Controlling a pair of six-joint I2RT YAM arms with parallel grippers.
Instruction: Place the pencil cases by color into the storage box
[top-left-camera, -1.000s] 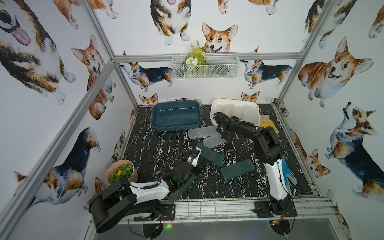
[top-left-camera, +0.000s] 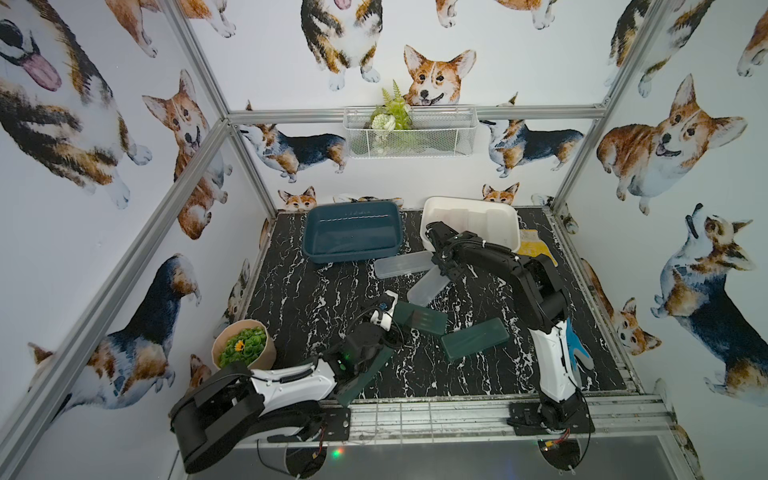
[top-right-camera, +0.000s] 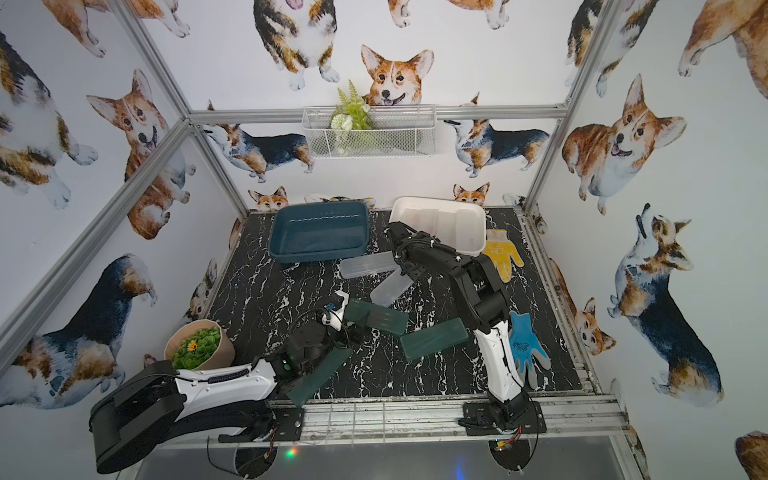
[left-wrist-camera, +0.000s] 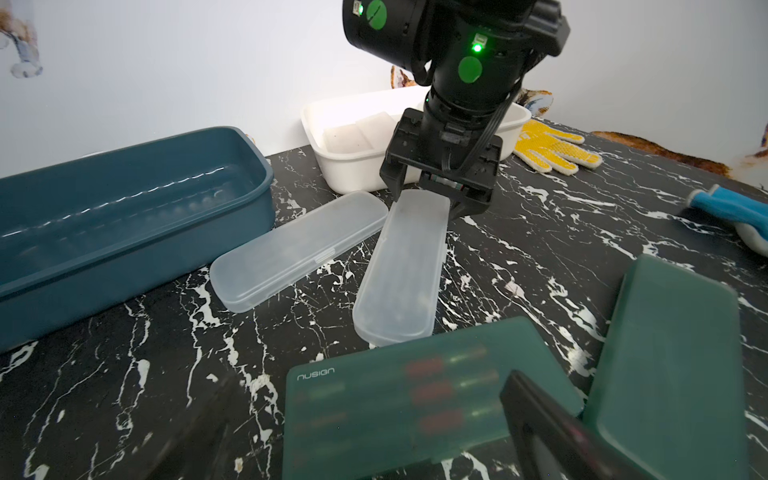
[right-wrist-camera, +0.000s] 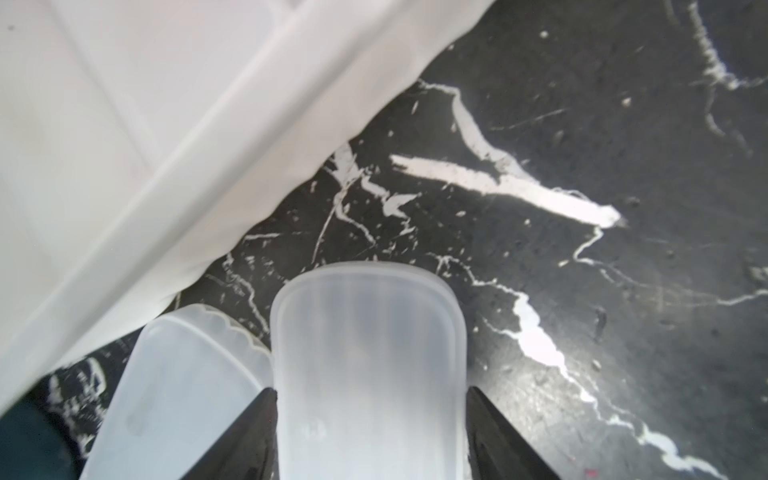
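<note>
My right gripper is shut on a clear pencil case (right-wrist-camera: 372, 344), gripping its two long sides; the case lies slanted in front of the white box (top-left-camera: 516, 232). Partly beside it, a second clear case (left-wrist-camera: 296, 248) rests on the table near the blue box (top-left-camera: 352, 257). My left gripper stands open, its fingers on either side of a dark green case (left-wrist-camera: 416, 392) that lies flat. Another green case (top-left-camera: 475, 339) lies to the right. A further green case (top-left-camera: 368, 376) shows partly under the left arm. Translucent cases (top-right-camera: 436, 221) sit inside the white box.
The blue box looks empty. A yellow glove (top-right-camera: 502, 254) and a blue glove (top-right-camera: 525, 344) lie along the right side. At the left edge stands a plant pot (top-left-camera: 264, 352). Bare table lies between the plant and the blue box.
The clear case at my right gripper has swung, its near end now pointing more toward the front. The green case at my left gripper has turned, and that arm has shifted slightly.
</note>
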